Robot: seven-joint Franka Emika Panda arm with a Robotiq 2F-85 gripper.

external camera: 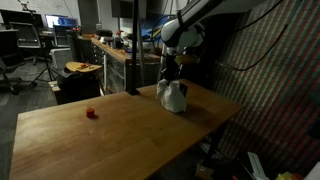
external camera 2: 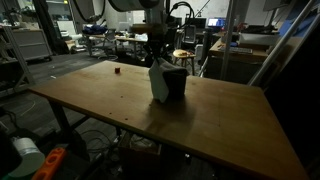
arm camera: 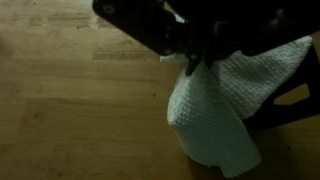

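Note:
A white textured cloth (arm camera: pixel 215 115) hangs from my gripper, whose fingers are shut on it in the wrist view. In exterior view 1 the cloth (external camera: pixel 172 97) droops over and around a dark box-like object (external camera: pixel 181 86) at the table's right part. Exterior view 2 has the cloth (external camera 2: pixel 160 80) covering one side of this black object (external camera 2: pixel 177 79), which has an opening like a handle (arm camera: pixel 292 95) seen from the wrist. My gripper (external camera 2: pixel 158 58) is just above the object. Whether the cloth's lower end touches the table is unclear.
A small red object (external camera: pixel 90 112) lies alone on the left of the wooden table (external camera: pixel 110 145). Most of the tabletop is bare. A dark post (external camera: pixel 133 60) stands behind the table's far edge.

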